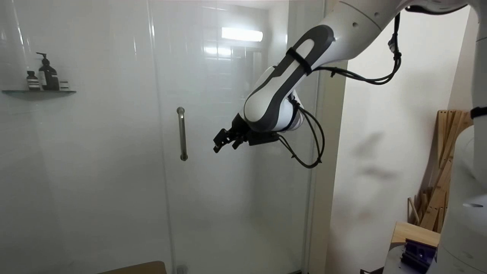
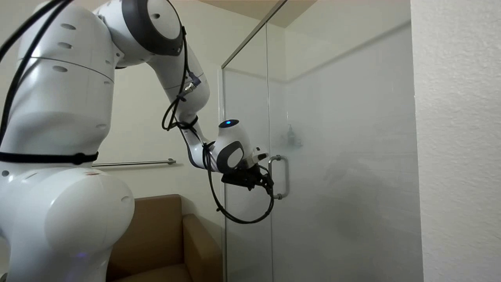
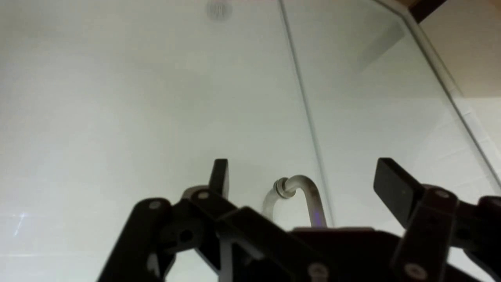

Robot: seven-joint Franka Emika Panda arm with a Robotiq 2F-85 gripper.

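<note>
A metal bar handle (image 1: pixel 182 134) is mounted upright on a clear glass shower door (image 1: pixel 228 196), which looks closed. My black gripper (image 1: pixel 226 148) hangs in the air to the right of the handle, apart from it in exterior view 1. The wrist view has the fingers of my gripper spread wide, with the curved upper end of the handle (image 3: pixel 312 199) showing beyond the gap; its lower part is hidden behind the gripper body. Nothing is held. In exterior view 2 the gripper (image 2: pixel 270 183) overlaps the handle's (image 2: pixel 287 176) near side.
Dark bottles (image 1: pixel 48 75) stand on a glass corner shelf (image 1: pixel 20 91) behind the glass. A brown armchair (image 2: pixel 155 235) sits beyond the arm, below a towel bar (image 2: pixel 136 163). Wooden slats (image 1: pixel 449 155) lean at the right. Space before the door is clear.
</note>
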